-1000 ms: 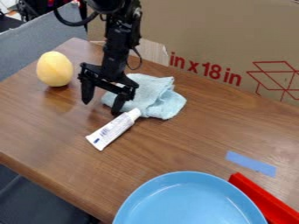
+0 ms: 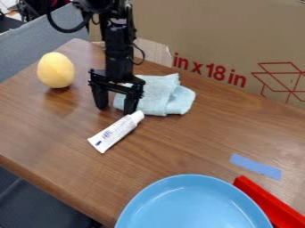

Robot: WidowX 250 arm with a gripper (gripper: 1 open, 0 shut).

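My black gripper (image 2: 114, 98) is low over the wooden table at the upper middle, fingers open and straddling or touching the near-left part of a crumpled light-blue cloth (image 2: 167, 96); whether cloth lies between the fingers is hard to tell. A white tube (image 2: 112, 134) lies just below and in front of the gripper. A yellow egg-shaped object (image 2: 55, 69) sits to the left, apart from it.
A blue plate (image 2: 191, 209) and a red object (image 2: 268, 200) occupy the front right, with a blue tape strip (image 2: 255, 166) behind them. A cardboard box (image 2: 238, 40) stands along the back. The table's left-front is clear.
My gripper's fingers have shifted slightly to the right, beside the cloth. The other objects look unmoved.
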